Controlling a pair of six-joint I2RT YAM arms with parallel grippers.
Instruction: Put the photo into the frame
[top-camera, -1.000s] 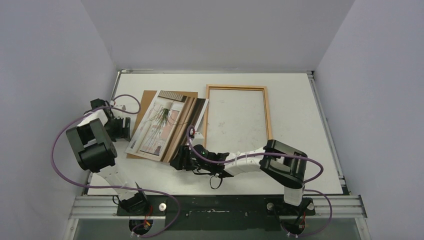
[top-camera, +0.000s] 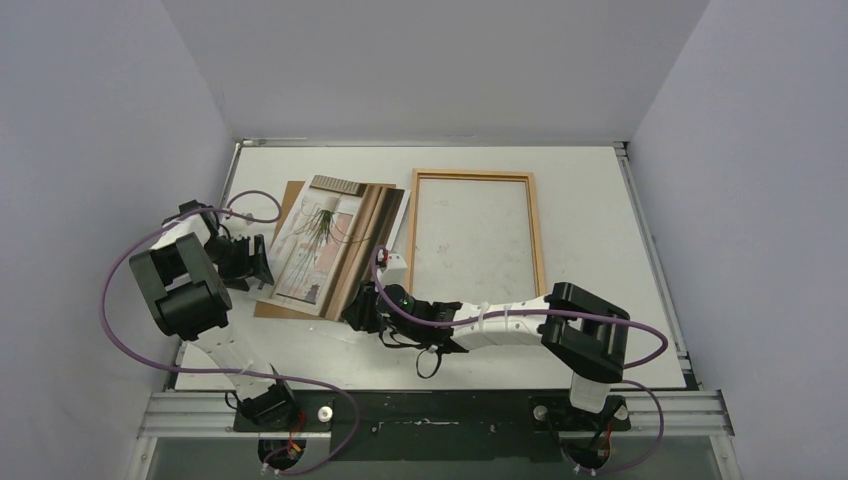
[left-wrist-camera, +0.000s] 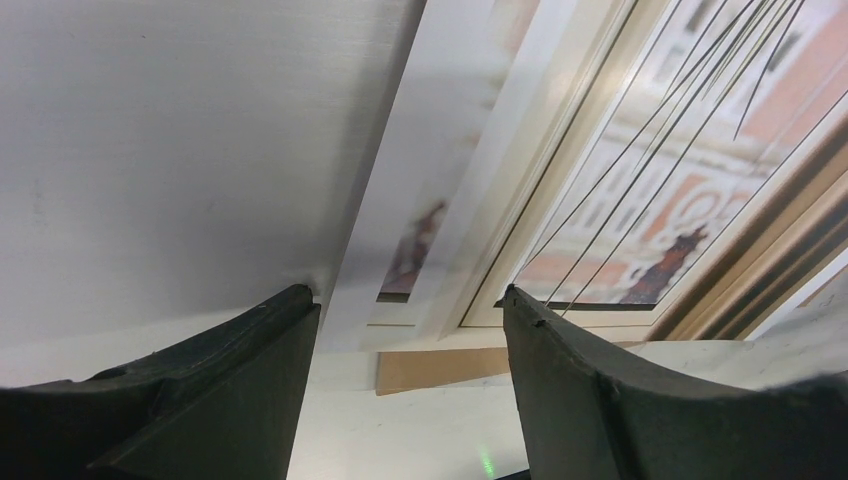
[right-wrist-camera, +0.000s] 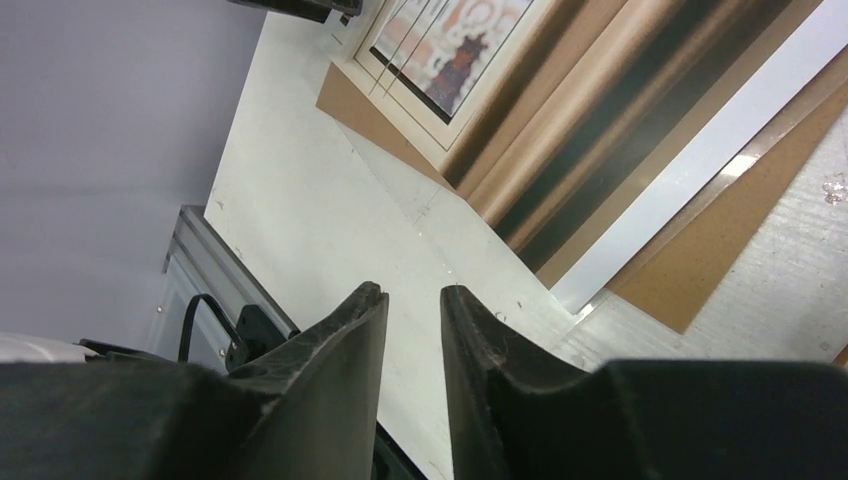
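The photo (top-camera: 322, 255), a large print of a plant beside brown striped drapes, lies slanted in the top view's left half. My left gripper (top-camera: 265, 262) is at its left side, part open. In the left wrist view, the photo's pale lower-left corner shows between the parted fingers, with no clear grip on it. By the photo's lower-right corner stands my right gripper, its fingers a narrow gap apart and only the white table showing between them. A thin wooden frame (top-camera: 535, 230) lies flat to the right, its lower part hidden behind my right arm.
Under the photo lies a brown board (top-camera: 293, 193), its corners poking out. The white table (top-camera: 585, 220) is clear to the right of the frame. A grey wall (top-camera: 130, 120) rises close to my left arm.
Over the last second the photo has shifted a little and its right side has moved slightly left. My left gripper has edged right; the right arm's elbow has swung a little to the right.
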